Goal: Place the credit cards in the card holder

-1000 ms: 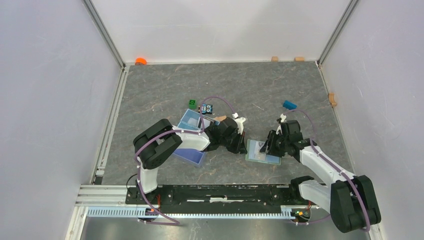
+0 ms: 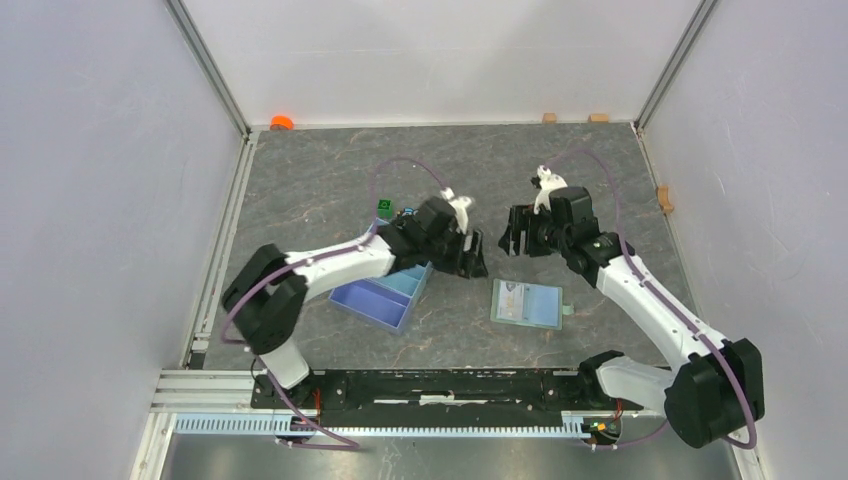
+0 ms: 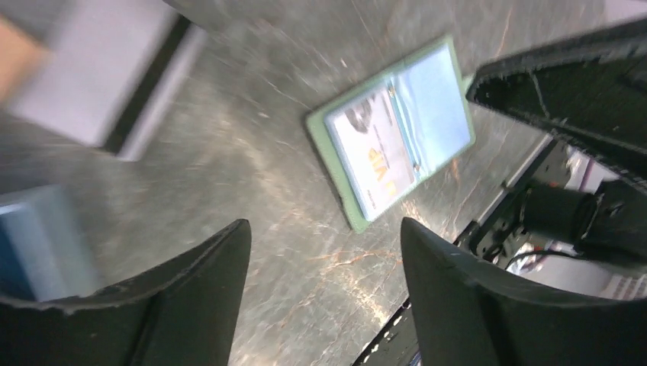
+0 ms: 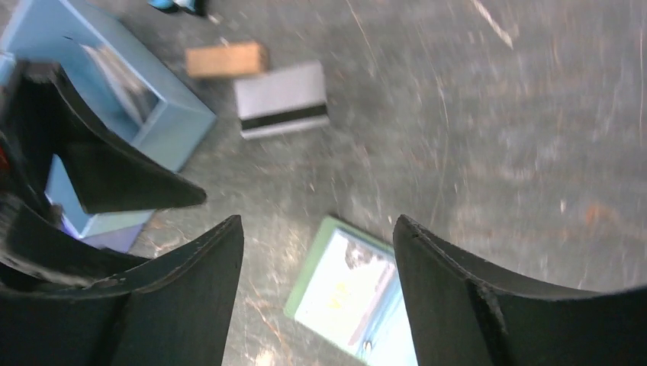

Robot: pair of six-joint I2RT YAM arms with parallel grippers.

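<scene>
The card holder, green-edged with pale blue pockets, lies open on the table; a white printed card sits in one pocket. Another white card with a black stripe rests flat on the table beside a wooden block. My left gripper hangs above the table, back and left of the holder; its fingers are apart and empty. Behind the holder and raised above it is my right gripper, also open with nothing between its fingers. From the top, the left arm hides the striped card.
A blue compartment tray stands at the left, partly under the left arm. The wooden block lies by its edge. A green block sits behind the tray. Much of the back of the table is clear.
Both grippers have come away from the holder and moved toward the back, the right from over its pockets, the left from its left edge. The holder stays in place.
</scene>
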